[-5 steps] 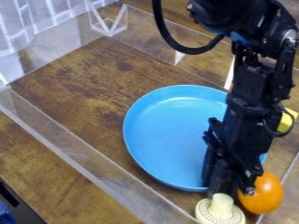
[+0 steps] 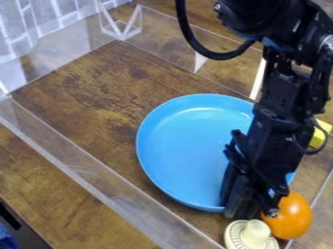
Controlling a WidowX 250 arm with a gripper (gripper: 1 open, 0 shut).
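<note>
The black robot arm (image 2: 274,107) hangs down on the right, its gripper (image 2: 247,199) low over the front-right rim of a blue plate (image 2: 182,146). An orange round object (image 2: 293,220) sits just right of the fingers, and a cream round piece with a pale knob (image 2: 244,236) is just below them at the bottom edge. The dark fingers overlap one another, so whether they are open or holding anything is unclear.
A yellow object (image 2: 317,135) is partly hidden behind the arm. Clear plastic strips and a white bracket (image 2: 120,24) border the wooden surface (image 2: 92,83). The wood left of the plate is bare.
The arm shows only slight shifts over the last second, staying low at the plate's front-right rim. The objects look nearly unchanged in position.
</note>
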